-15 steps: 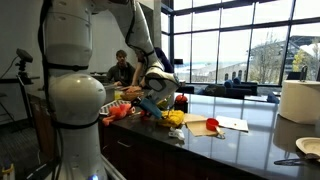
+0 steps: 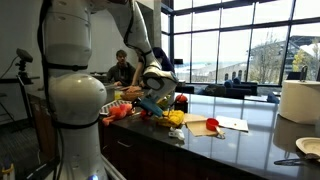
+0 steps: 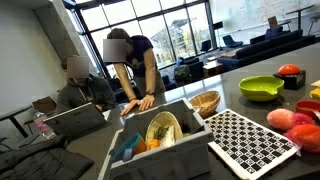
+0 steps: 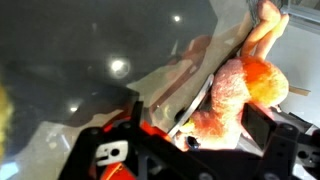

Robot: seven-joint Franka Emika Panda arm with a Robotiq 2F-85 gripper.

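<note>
My gripper stands open above the dark table, its two black fingers [image 4: 258, 122] spread wide. A fuzzy peach-and-orange plush toy [image 4: 232, 92] lies between and beyond the fingertips in the wrist view, near the right finger. Whether it touches that finger, I cannot tell. A red object [image 4: 118, 172] shows low in the wrist view, partly hidden by the gripper. From the first exterior side, the gripper [image 2: 152, 103] hangs low over the cluttered near part of the table, beside a yellow item [image 2: 175, 117].
A grey bin [image 3: 175, 158] full of items stands beside a black-and-white checkered sheet [image 3: 245, 142]. Behind are a wicker basket [image 3: 205, 101] and a green bowl [image 3: 262, 88]. A red cup [image 2: 212, 123] sits farther right; bare tabletop [image 2: 250, 145] lies beyond it. Two people are behind the table.
</note>
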